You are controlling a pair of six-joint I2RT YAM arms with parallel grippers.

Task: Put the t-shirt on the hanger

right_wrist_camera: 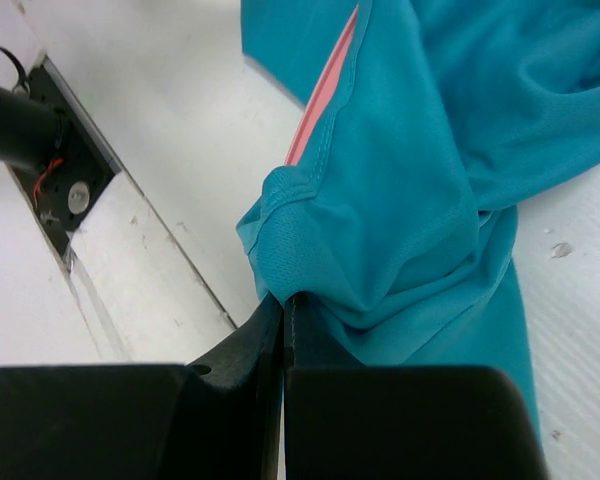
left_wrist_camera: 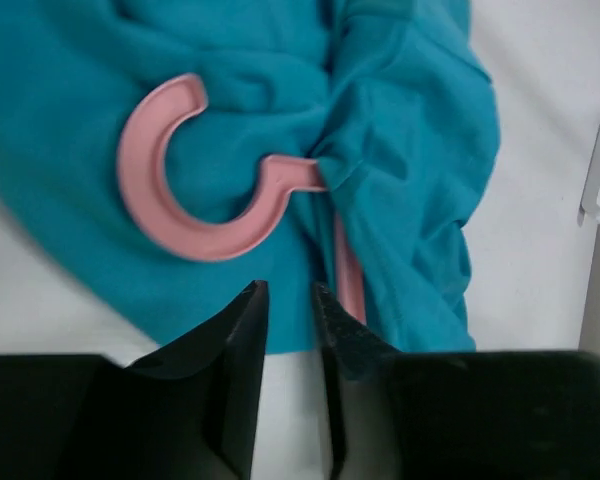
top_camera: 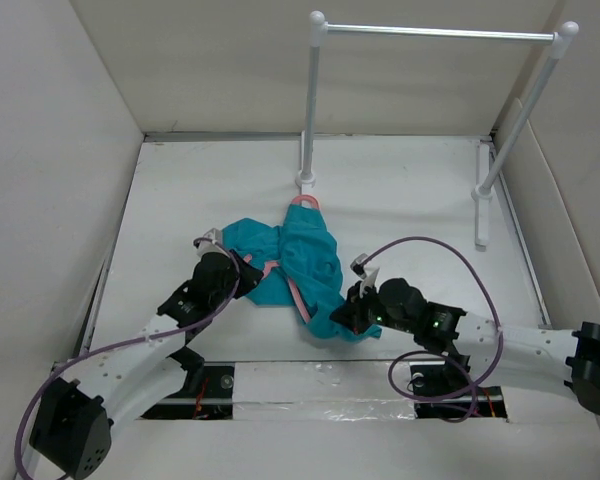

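Observation:
The teal t-shirt lies bunched on the white floor, with a pink hanger partly inside it, its curved end exposed in the left wrist view. My left gripper hovers above that curved end, its fingers part open with nothing seen between them. My right gripper is shut on a bunched fold of the t-shirt, near the end of the pink hanger in the right wrist view.
A white rail rack stands behind and to the right, one post just behind the shirt. Walls bound the space on both sides. Floor is clear at the far left and right of the shirt.

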